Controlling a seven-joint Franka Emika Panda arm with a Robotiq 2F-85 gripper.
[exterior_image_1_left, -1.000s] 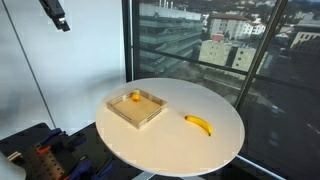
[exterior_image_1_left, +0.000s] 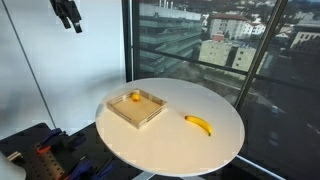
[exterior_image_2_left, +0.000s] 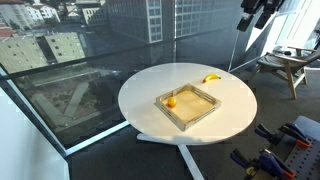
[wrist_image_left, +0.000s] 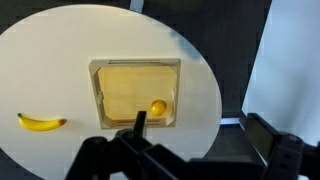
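Note:
High above the left side of the scene in exterior view 1 hangs my gripper (exterior_image_1_left: 73, 29), well clear of the table. Its fingers stand apart in both exterior views, with nothing seen between them. A shallow light-wood tray (exterior_image_1_left: 150, 120) rests on the round white table. Inside it sits a small orange fruit (exterior_image_1_left: 136, 96), near one side wall; the wrist view shows the same orange fruit (wrist_image_left: 158, 107) from above. Apart from the tray, a yellow banana (exterior_image_1_left: 199, 125) lies on the bare tabletop.
Around the tray and banana the round white table (exterior_image_1_left: 185, 160) is clear. Dark windows (exterior_image_2_left: 130, 50) rise behind it. A wooden chair (exterior_image_2_left: 288, 68) stands off to the right in exterior view 2.
In exterior view 1 my gripper has shifted a little to the right, high above the floor. The tray, orange fruit and banana have stayed put.

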